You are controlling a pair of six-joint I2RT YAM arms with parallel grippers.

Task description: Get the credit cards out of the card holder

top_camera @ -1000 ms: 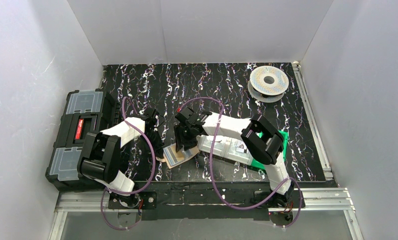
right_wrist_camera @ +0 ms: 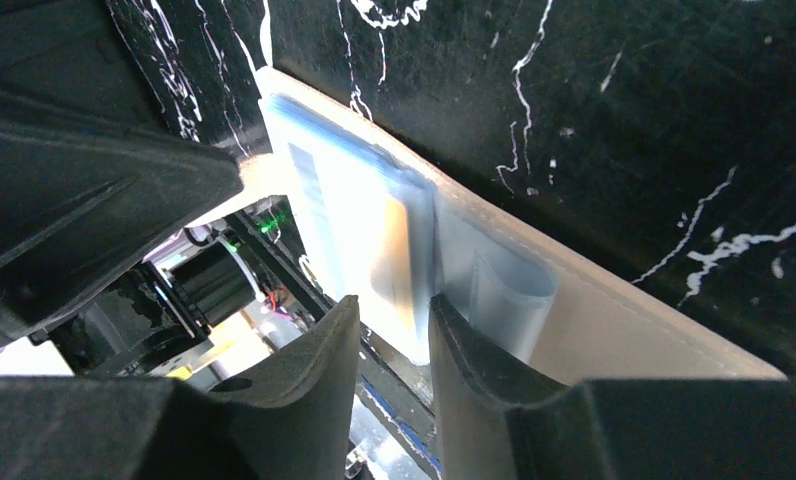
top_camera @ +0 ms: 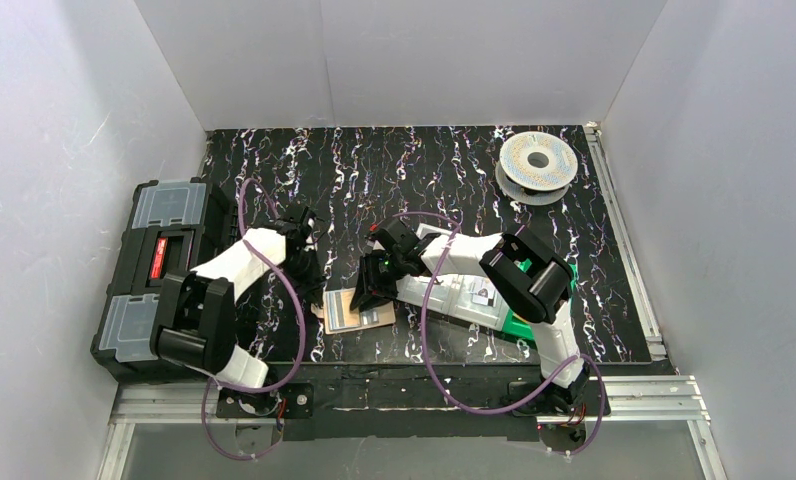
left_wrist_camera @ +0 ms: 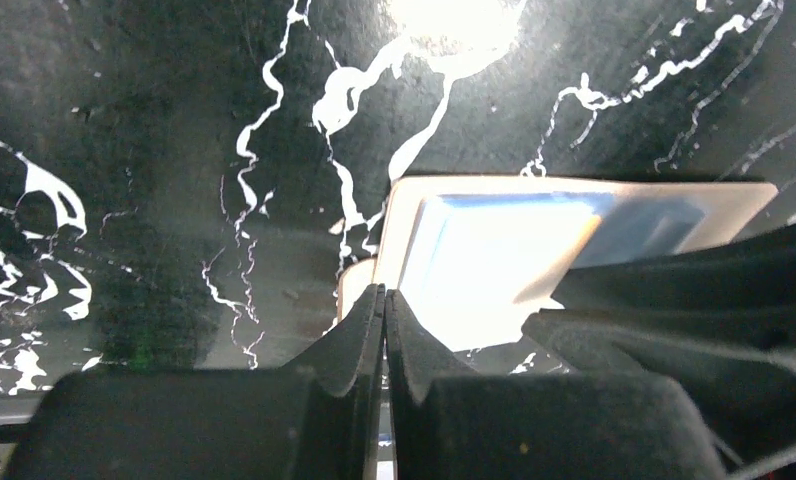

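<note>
A beige card holder (top_camera: 382, 320) lies open near the table's front edge, with clear sleeves and pale blue-white cards (right_wrist_camera: 359, 215) in them. From its left side sticks out a beige tab (left_wrist_camera: 357, 283). At that tab my left gripper has its fingers together; in the right wrist view the tab meets its fingertip (right_wrist_camera: 224, 185). My right gripper is over the sleeves, its fingertips slightly apart and pointing at the cards. The low part of the holder is hidden behind the fingers in both wrist views.
A white tray (top_camera: 469, 298) with a green part (top_camera: 517, 326) sits under my right arm. The black toolbox (top_camera: 161, 265) stands at the left, a round spool (top_camera: 537, 165) at the back right. The back middle of the black marbled table (top_camera: 364, 160) is clear.
The holder has turned slightly and now lies straighter along the front edge. My left gripper has shifted a little left, and the right one has moved right and tilted.
</note>
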